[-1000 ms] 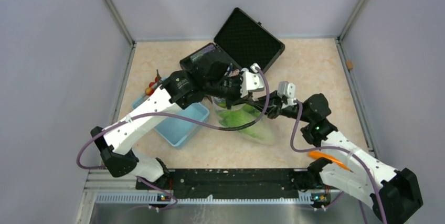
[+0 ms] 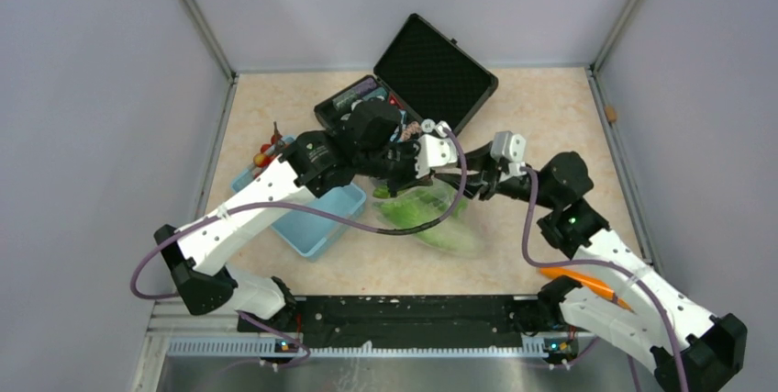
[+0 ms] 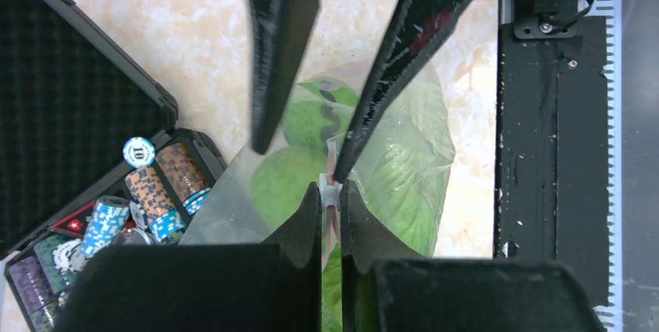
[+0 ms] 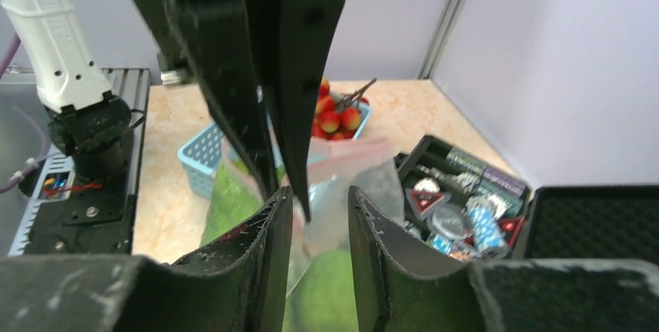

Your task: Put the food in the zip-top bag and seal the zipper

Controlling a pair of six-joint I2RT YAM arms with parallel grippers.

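A clear zip bag [image 2: 463, 243] with green leafy food [image 2: 404, 210] in it is under both hands. Its pinkish top strip [image 4: 369, 153] shows in the right wrist view. My left gripper is shut on that strip, with a small pale bit of it between the tips. Close by, my right gripper stands part open, its fingers [image 4: 268, 242] apart on either side of the bag's upper part. In the left wrist view the right fingertips [image 3: 357, 141] reach right up to the pinch. Whether they touch the bag is unclear.
Left of the bag sits a blue basket [image 2: 316, 243] with red fruit [image 4: 330, 118] at its far end. Behind is an open black case [image 2: 436, 66] holding poker chips [image 3: 148, 192]. An orange object [image 2: 587, 277] lies under the right arm. The far right table is clear.
My right wrist has risen in the top view and shifted slightly right over the last second. The left arm has barely moved, and the bag stays in place.
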